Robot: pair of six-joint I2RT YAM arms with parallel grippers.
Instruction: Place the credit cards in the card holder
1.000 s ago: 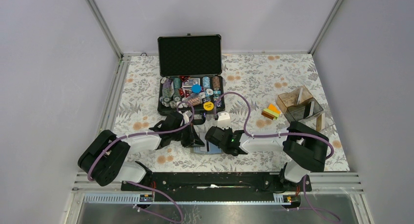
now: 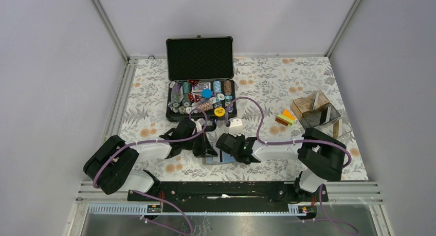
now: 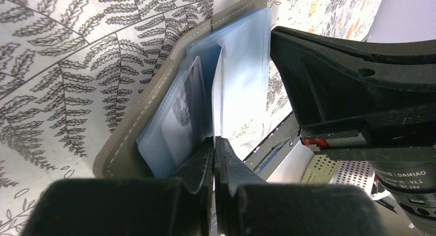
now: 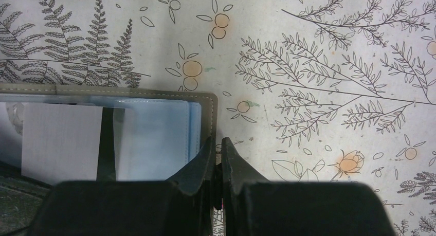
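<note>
The card holder [image 2: 218, 159] lies open at the table's front middle, between both arms. Its tan cover and blue sleeves [image 4: 154, 133] show in both wrist views, with pale cards [image 4: 60, 141] in them. My left gripper is shut, its tips at a thin white edge [image 3: 218, 92] standing up among the sleeves; whether that is held is unclear. My right gripper is shut on the holder's right edge. In the left wrist view the right gripper's dark body [image 3: 355, 87] covers part of the holder's far end.
An open case of poker chips [image 2: 200, 97] stands behind the arms. At the right are small coloured blocks [image 2: 285, 118] and a compartment box [image 2: 313, 110]. The back right of the table is clear.
My left gripper and its arm have shifted slightly since the earlier top views, with the cable over it moving a little. The right arm looks still.
</note>
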